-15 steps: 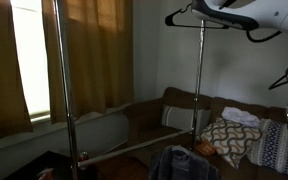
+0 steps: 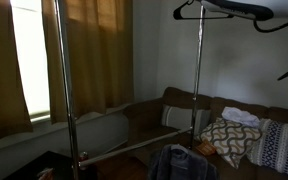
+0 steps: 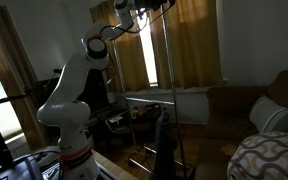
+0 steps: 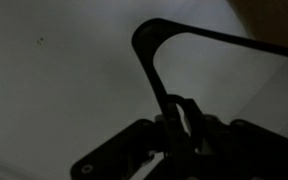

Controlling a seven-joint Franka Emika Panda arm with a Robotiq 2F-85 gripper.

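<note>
A thin black clothes hanger [image 4: 146,38] stretches up from my gripper in the wrist view, its rounded corner toward the wall. The gripper is shut on it. In exterior view 1, part of the hanger [image 2: 206,14] shows at the top edge, close to an upright metal pole [image 2: 198,70]; whether they touch I cannot tell. The white arm [image 2: 259,10] is cut off by the frame top there. Exterior view 2 has the arm [image 3: 72,88] reaching up high, its gripper end small and dark near the top edge.
A second upright pole [image 2: 64,80] and a low crossbar belong to the metal rack. Dark cloth [image 2: 179,162] sits low beside it. Behind stand a brown sofa [image 2: 149,118] with patterned cushions [image 2: 231,136] and yellow-brown curtains [image 2: 89,60] by the window.
In exterior view 1, the hanger and arm have risen toward the top edge, with the hanger slightly further right. The dark cloth and rack look unchanged.
</note>
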